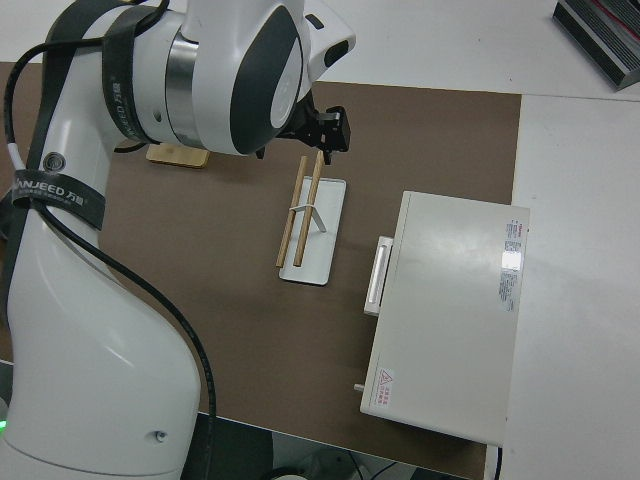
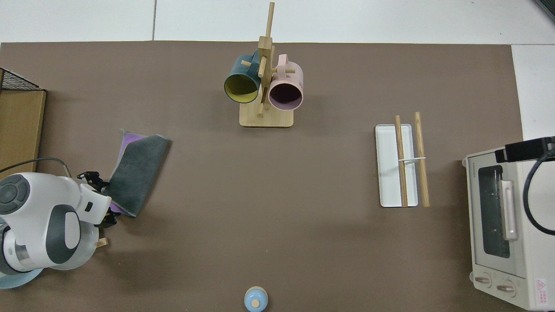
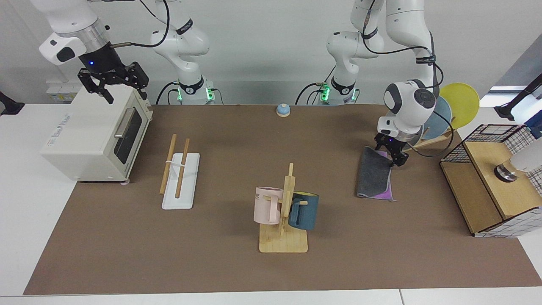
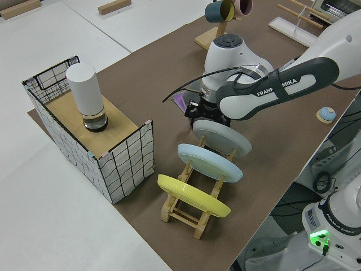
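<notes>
A grey cloth with purple underside (image 2: 136, 171) lies flat left of centre in the top view. One gripper (image 3: 391, 154) is low over it, beside the plate rack (image 4: 192, 196) with grey, blue and yellow plates; whether it is open or shut is unclear. The other gripper (image 3: 113, 85) hangs above the white oven (image 3: 91, 140); whether it is open is also unclear. A wooden mug tree (image 2: 265, 117) holds a blue mug (image 2: 239, 86) and a pink mug (image 2: 292, 83).
A wire basket with wooden boards (image 3: 475, 203) stands beside the rack. A white tray (image 2: 386, 166) with two wooden sticks is near the oven. A small blue round object (image 2: 255, 296) sits at the table edge. The middle is clear.
</notes>
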